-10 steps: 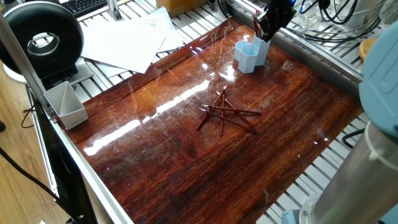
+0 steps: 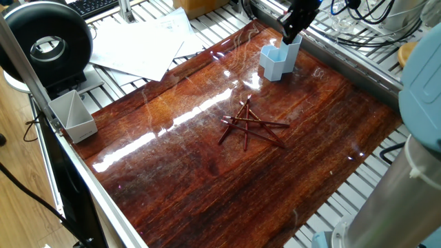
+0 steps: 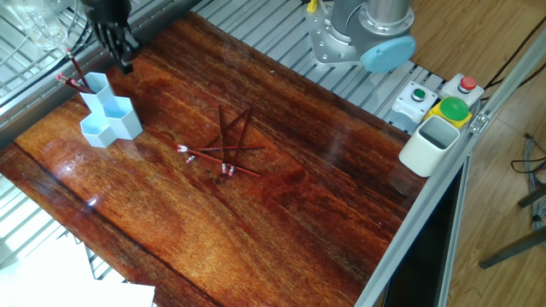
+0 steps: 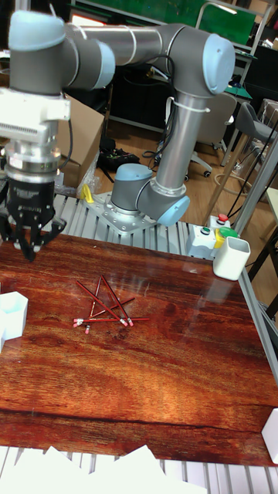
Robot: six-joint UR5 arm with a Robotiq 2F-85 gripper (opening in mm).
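Several dark red pencils (image 2: 251, 125) lie crossed in a loose pile on the middle of the wooden table. A pale blue holder of joined hexagonal cups (image 3: 109, 115) stands upright near the table edge. Pencils (image 3: 78, 75) with their eraser ends up lean in its rear cup. My black gripper (image 3: 126, 66) hangs above the table beside that cup, its fingers pointing down. In exterior view 3 the gripper (image 4: 26, 251) is at the left edge, above the table. No pencil shows between its fingers, but how far they stand apart is unclear.
A white square cup (image 3: 426, 147) stands at a table corner by the button boxes (image 3: 415, 101). Another white box (image 2: 73, 117) sits at a different corner. Papers (image 2: 134, 45) lie beyond the table edge. Much of the table around the pencils is bare.
My gripper has shifted slightly over the holder's rear cup in exterior view 1. A pencil seen beside it a second ago is no longer clear there. The pile and holder stay put.
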